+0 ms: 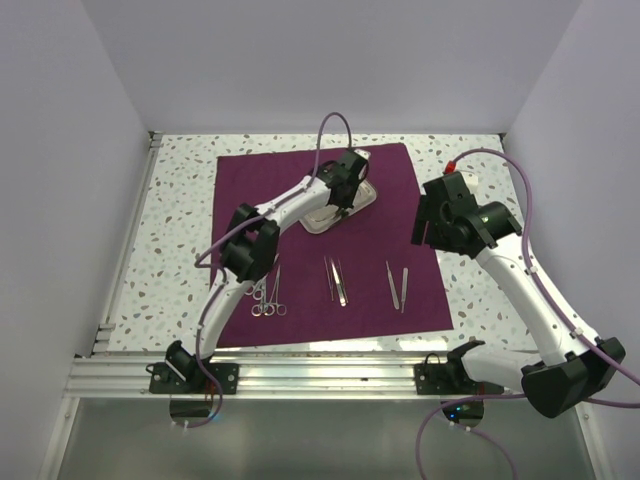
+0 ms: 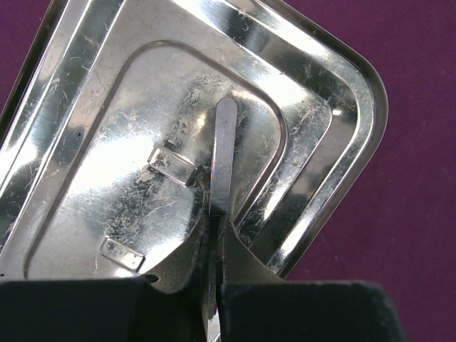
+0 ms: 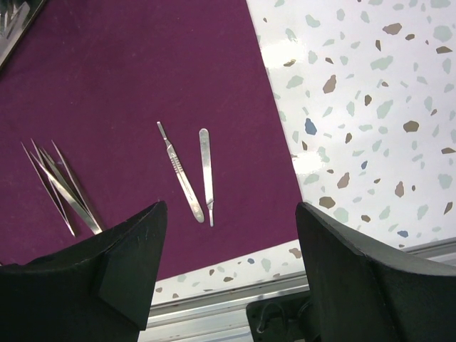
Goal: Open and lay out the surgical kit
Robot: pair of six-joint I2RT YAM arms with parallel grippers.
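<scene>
In the left wrist view, a slim flat metal handle [image 2: 224, 153] rises from between the tips of my left gripper, which is shut on it. Beneath lies the metal tray [image 2: 354, 153], its corner and two small raised tabs showing. The handle's lower end is mostly hidden by the fingers. My right gripper is open and empty above the cloth's right side. Under it lie two scalpel handles, one ridged [image 3: 184, 180] and one smooth [image 3: 206, 167]. Tweezers [image 1: 338, 283] lie mid-cloth, and scissor-like instruments [image 1: 268, 305] lie at the left.
The purple cloth [image 1: 395, 175] covers the middle of the speckled table [image 1: 165, 240]. Bare cloth separates the tweezers from the scalpel handles. A metal rail [image 1: 330, 375] runs along the front edge, and grey walls close in the sides and back.
</scene>
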